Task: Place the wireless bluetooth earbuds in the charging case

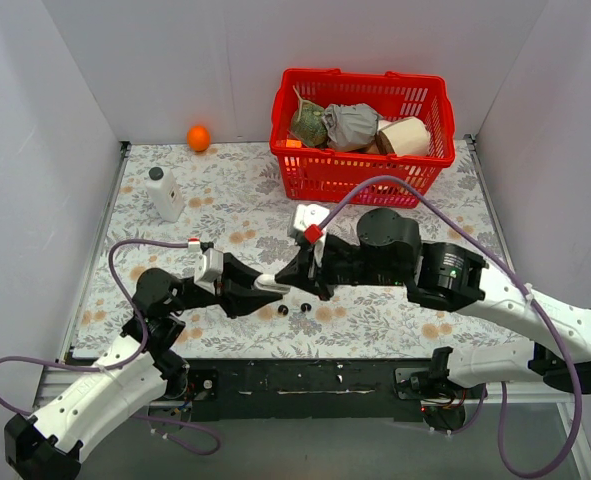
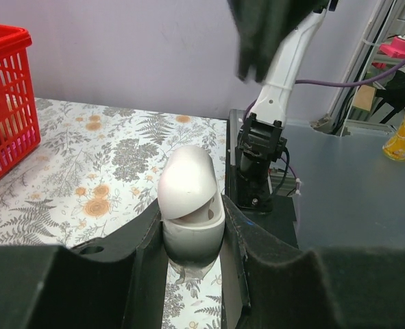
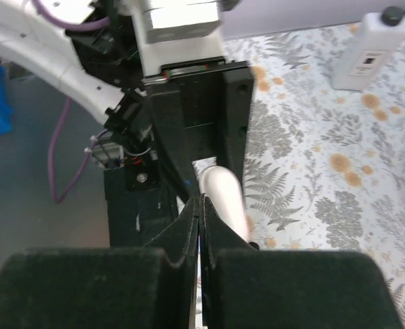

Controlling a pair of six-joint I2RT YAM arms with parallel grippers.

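The white charging case (image 2: 188, 192) is held upright in my left gripper, which is shut on it; its lid looks slightly raised. In the top view the case (image 1: 272, 285) sits between both grippers. My right gripper is shut with nothing visible between its fingers, above and beside the case. Two small black earbuds (image 1: 283, 309) (image 1: 305, 307) lie on the floral mat below the case.
A red basket (image 1: 285, 180) with several items stands at the back. A white bottle (image 1: 165, 195) and an orange (image 1: 198, 137) are at back left. The mat's centre right is largely clear.
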